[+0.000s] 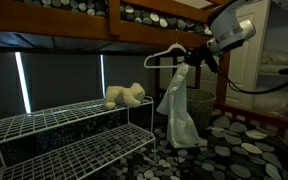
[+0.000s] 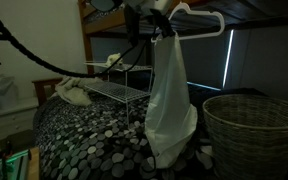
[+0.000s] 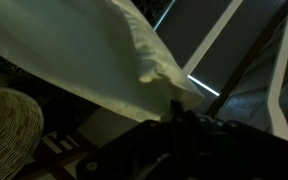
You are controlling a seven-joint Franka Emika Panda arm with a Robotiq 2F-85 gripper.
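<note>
A long white cloth (image 1: 179,112) hangs down from my gripper (image 1: 187,61), its lower end close to the patterned surface. The gripper is shut on the cloth's top end; in the wrist view the cloth (image 3: 134,70) runs right up to the dark fingertips. A white hanger (image 2: 206,34) hangs beside the cloth's top in the second exterior view. Its near end lies close to the gripper (image 2: 166,36), and I cannot tell whether cloth and hanger touch.
A wicker basket (image 2: 252,135) stands right of the cloth. A white wire rack (image 1: 74,150) with a cream plush toy (image 1: 124,96) on it is to the left. Above runs a wooden beam (image 1: 134,28). Dark round-patterned fabric covers the surface below.
</note>
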